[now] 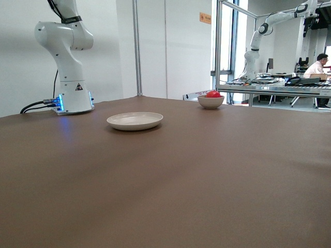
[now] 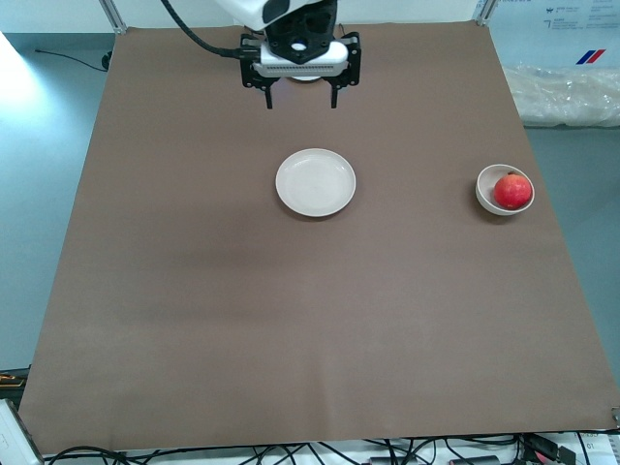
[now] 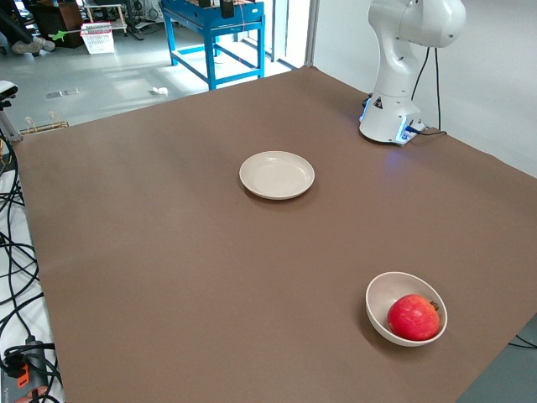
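My gripper (image 2: 301,100) hangs at the top of the left view, above the far part of the table, its two black fingers apart with nothing visible between them. A white plate (image 2: 315,182) (image 1: 134,120) (image 3: 277,175) lies flat near the middle of the table. To its right in the left view a white bowl (image 2: 487,195) (image 1: 210,102) (image 3: 378,302) holds a red pomegranate (image 2: 513,191) (image 1: 213,94) (image 3: 413,317). In the top view only the lower arm shows, not the gripper; in the right view the black fingertips also show at the top edge.
The brown table (image 2: 310,310) is otherwise clear. Cables (image 3: 21,269) and small equipment run along one edge outside the tabletop. The arm's base (image 1: 75,103) stands at the back of the table.
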